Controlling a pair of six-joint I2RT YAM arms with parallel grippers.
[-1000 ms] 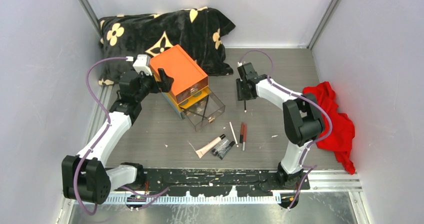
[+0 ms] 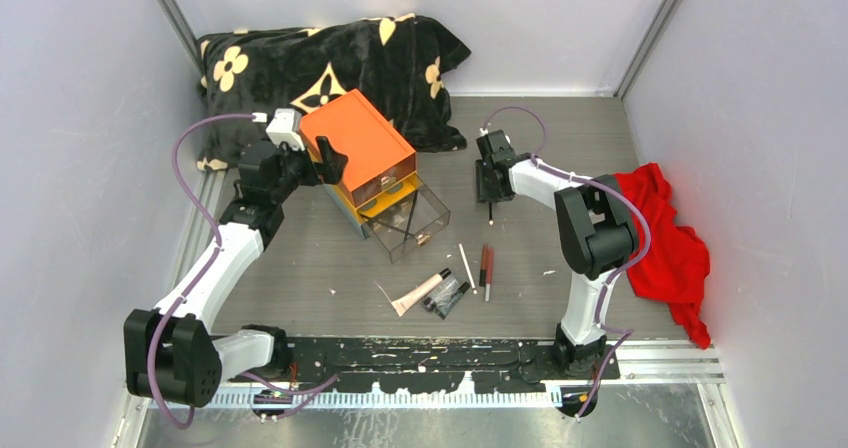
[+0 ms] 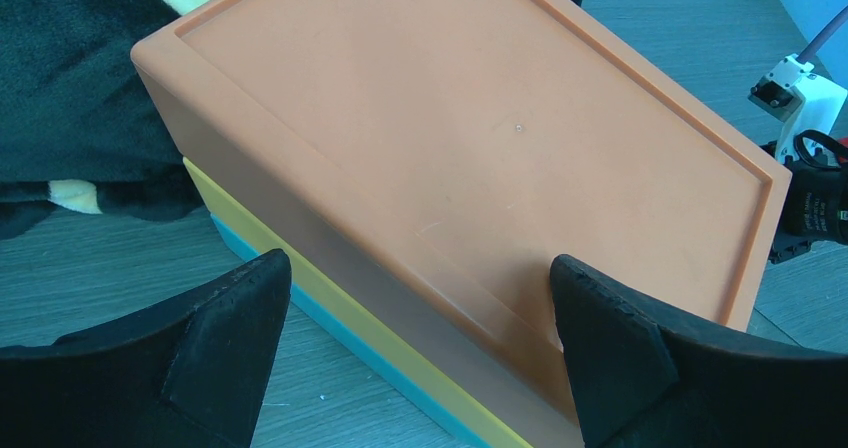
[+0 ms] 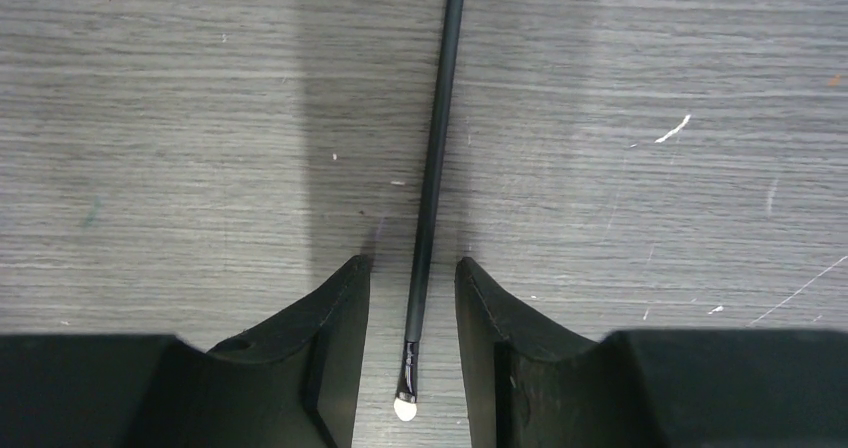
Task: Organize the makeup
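Note:
An orange-topped organizer (image 2: 352,133) stands at centre-left, its clear lower drawer (image 2: 425,223) pulled out, holding dark sticks. My left gripper is open at the organizer's top edge, fingers apart. My right gripper is open just over a thin black brush (image 4: 432,168) on the floor, which runs between and below its fingertips. A cream tube (image 2: 415,294), dark tubes (image 2: 450,301), a white stick (image 2: 466,266) and red-and-dark pens (image 2: 489,266) lie in front of the drawer.
A black patterned cushion (image 2: 260,68) lies along the back, and a red cloth (image 2: 680,268) at the right. The floor behind and right of the pens is fairly clear.
The right arm has shifted slightly, its gripper staying over the brush. The left arm and the objects look unchanged.

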